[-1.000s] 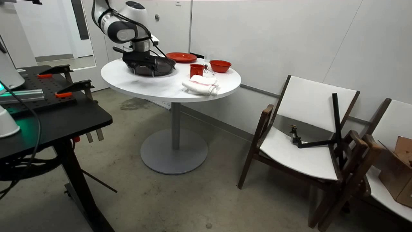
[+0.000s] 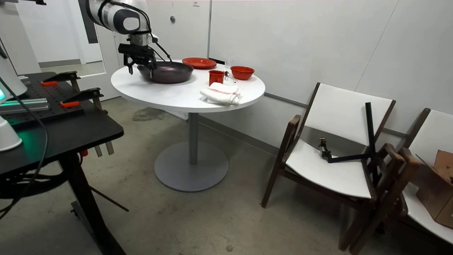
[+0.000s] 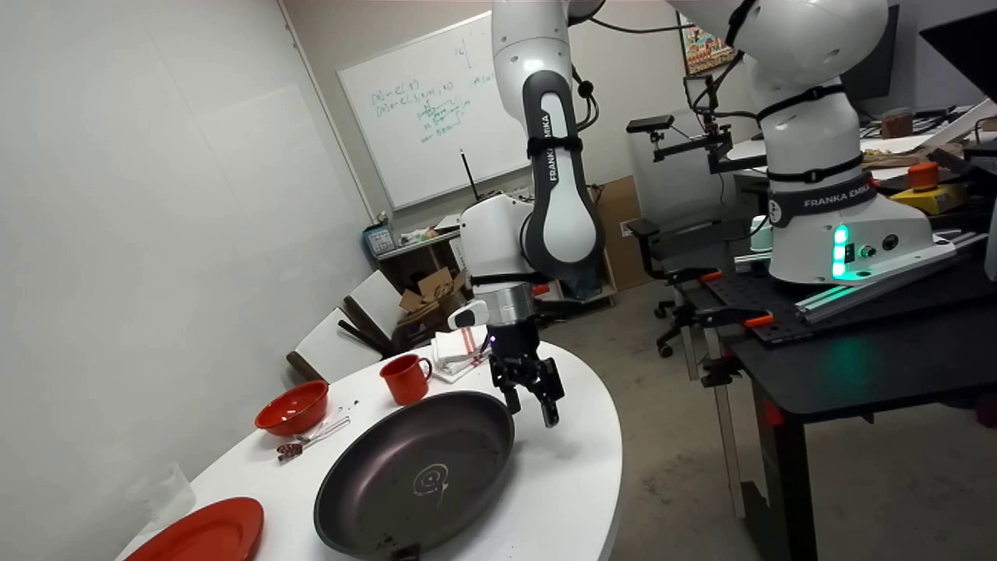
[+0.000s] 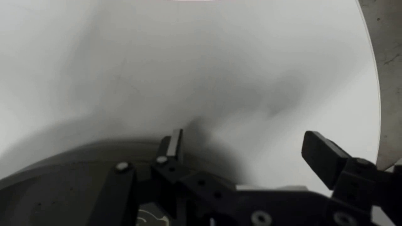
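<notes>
A large dark frying pan (image 2: 176, 74) rests on the round white table (image 2: 127, 87). In exterior view 2 its broad interior (image 3: 411, 486) looks empty, with a pale ring mark, and only the start of its handle shows at the bottom edge. Above the table, by the pan's near rim, hangs my gripper (image 3: 532, 411), open with nothing between its fingers. The wrist view puts one finger (image 4: 174, 145) over the edge of the pan (image 4: 56, 192) and the other (image 4: 320, 158) over bare tabletop. The fingertips appear clear of the table.
A red mug (image 3: 406, 379) and a folded white towel (image 3: 456, 346) stand beyond the pan. Farther along are a red bowl (image 3: 292, 408), some utensils (image 3: 322, 432) and a red plate (image 3: 206, 533). Bare tabletop lies between the pan and the table's edge nearest the robot.
In exterior view 1 my gripper has risen and shifted left, from low against the pan to higher beside its left rim. The pan appears to be in the same place.
</notes>
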